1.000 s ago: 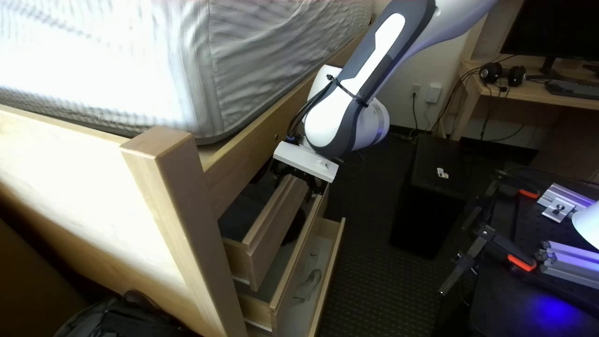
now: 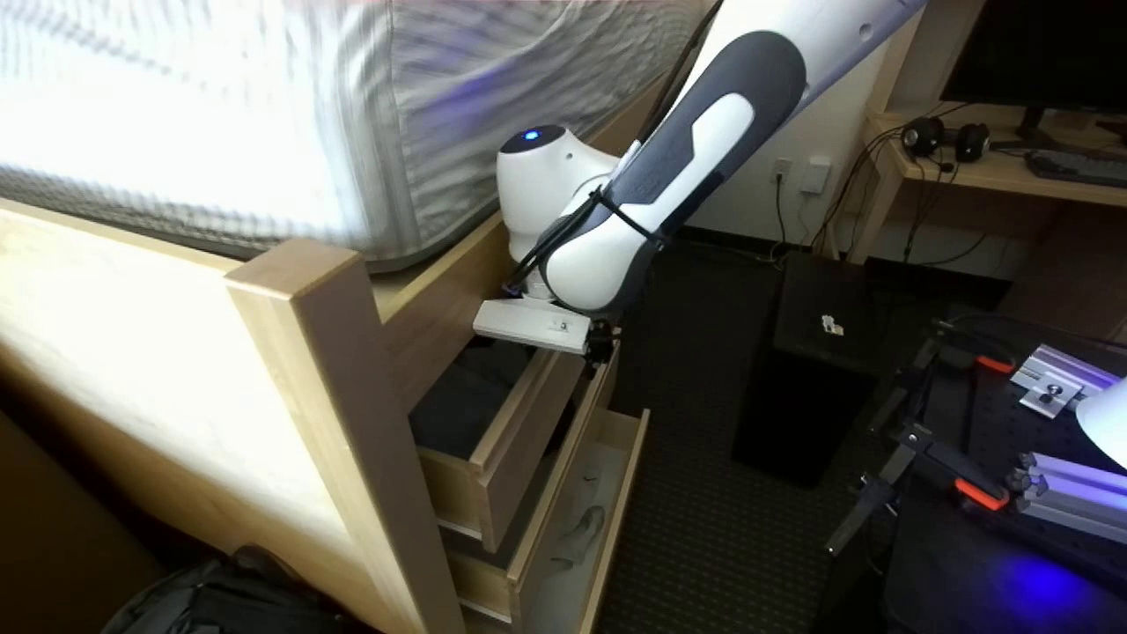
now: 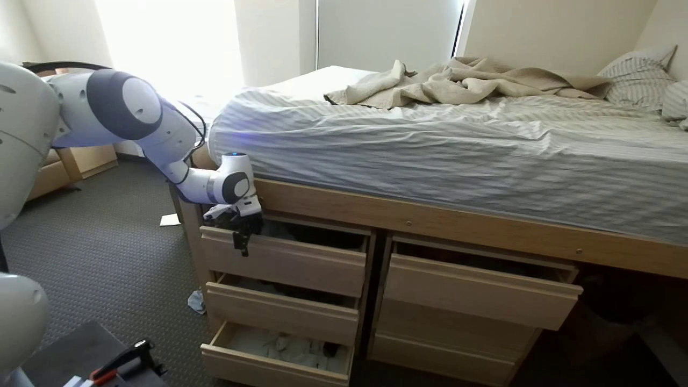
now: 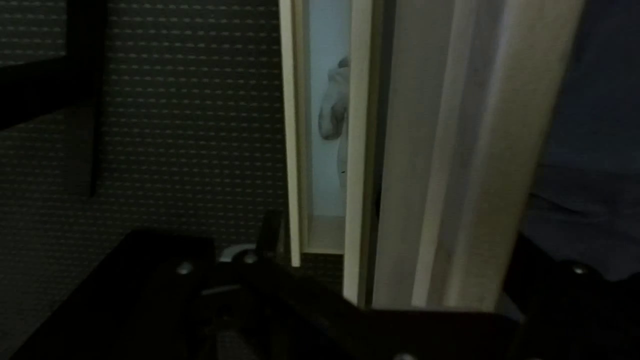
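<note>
My gripper (image 3: 239,233) is at the top left drawer (image 3: 293,261) under the bed, near the far end of its front board. In the wrist view the gripper stands open. One dark finger (image 4: 273,234) shows on the carpet side of the drawer front, and the other (image 4: 528,261) is over the dark inside. Between them runs the wooden front (image 4: 456,180); firm contact cannot be made out. The top drawer (image 2: 518,449) is partly pulled out and holds dark cloth (image 2: 465,396).
Below, the middle drawer (image 3: 284,316) and bottom drawer (image 3: 274,368) also stand out, the bottom one furthest. To the right another drawer (image 3: 480,290) is partly open. The bed post (image 2: 338,423) rises at the near end. Carpet (image 2: 697,528) lies open before the drawers.
The gripper has moved left in exterior view 1 and turned, and the arm's wrist has swung toward the bed. The top drawer stands slightly further out.
</note>
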